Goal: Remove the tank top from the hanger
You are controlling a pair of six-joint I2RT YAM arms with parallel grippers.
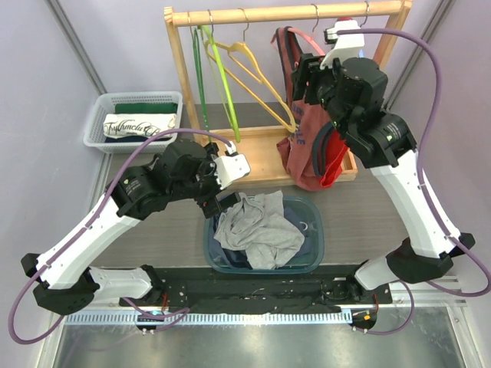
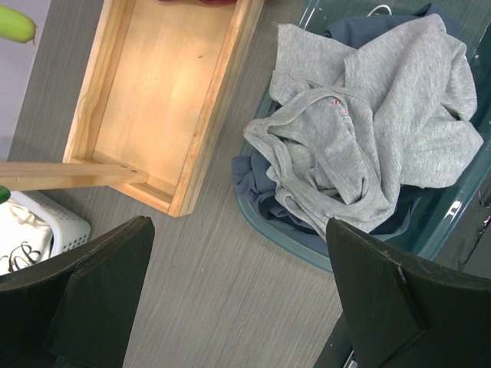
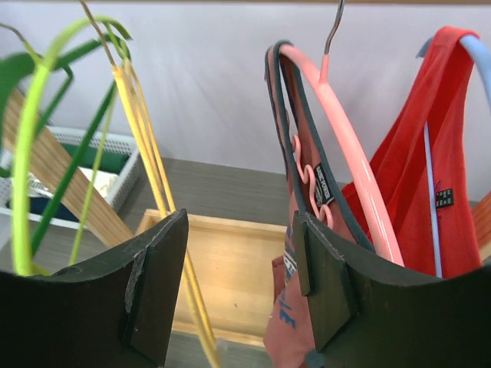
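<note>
A dark red tank top point(image 3: 288, 322) with navy trim hangs from a pink hanger point(image 3: 354, 142) on the rack. In the right wrist view my right gripper stands part open, nothing held between its fingers. Its right finger lies across the view of the tank top's near strap; whether they touch, I cannot tell. The left finger overlaps the bare yellow hanger point(image 3: 146, 130). My left gripper is open and empty, low in front of the rack near the teal bin point(image 2: 307, 253).
A red garment point(image 3: 433, 146) on a blue hanger is close to the right of the tank top. Green hangers point(image 1: 222, 73) hang at the left. Grey cloth point(image 1: 261, 230) lies in the teal bin; a white basket point(image 1: 96, 126) stands at the back left.
</note>
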